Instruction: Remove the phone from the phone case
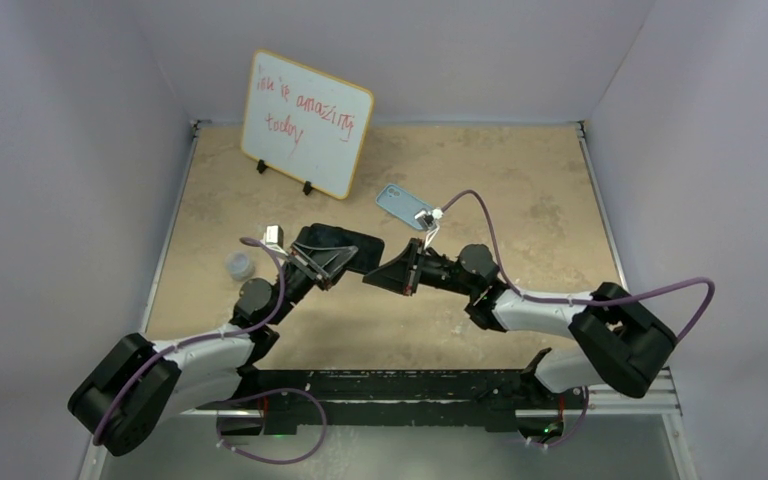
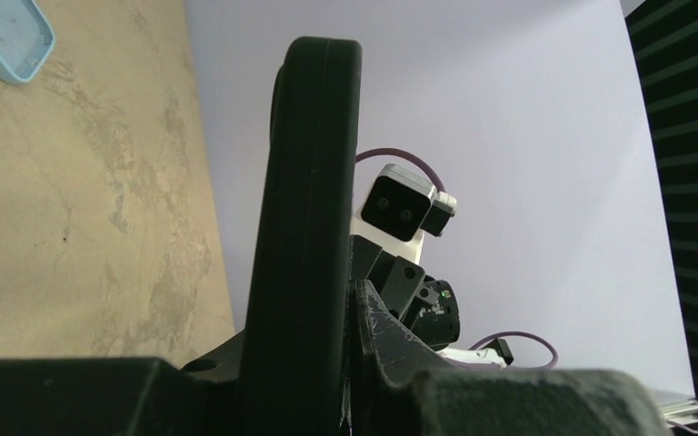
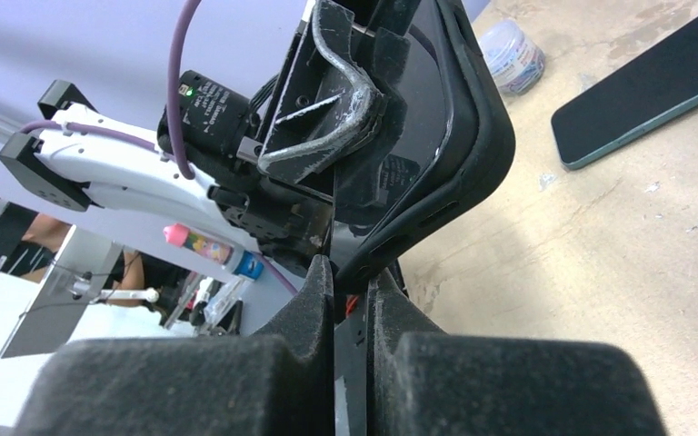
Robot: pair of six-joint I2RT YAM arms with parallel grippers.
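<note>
A black phone in a case [image 1: 365, 250] is held in the air between the arms. My left gripper [image 1: 345, 255] is on it; the case's long dark edge [image 2: 304, 200] stands upright between its fingers in the left wrist view. My right gripper [image 1: 372, 278] is shut at the case's near corner, its fingertips [image 3: 321, 277] on the case rim. The glossy screen [image 3: 391, 163] sits inside the rim in the right wrist view; whether any gap has opened between phone and case I cannot tell.
A light blue case [image 1: 403, 205] lies behind the grippers, and a dark phone [image 3: 645, 91] shows on the table in the right wrist view. A whiteboard [image 1: 305, 120] stands at the back left, a small clear tub [image 1: 240, 265] at the left. The table's right part is clear.
</note>
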